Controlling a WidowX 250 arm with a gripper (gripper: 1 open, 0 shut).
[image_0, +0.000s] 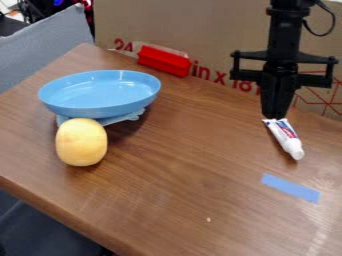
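Observation:
My black gripper (275, 108) hangs at the right of the table, shut, its tips just above the upper end of a white toothpaste tube (287, 142). Nothing shows between its fingers; whether it touches the tube is unclear. A blue bowl (100, 92) sits on a light blue support at the left, and a yellow potato-like object (82, 143) lies in front of it.
A red box-like object (163, 62) lies at the back before a cardboard panel (201, 45). A strip of blue tape (290, 187) is on the right of the wooden table (174, 200). The centre is clear.

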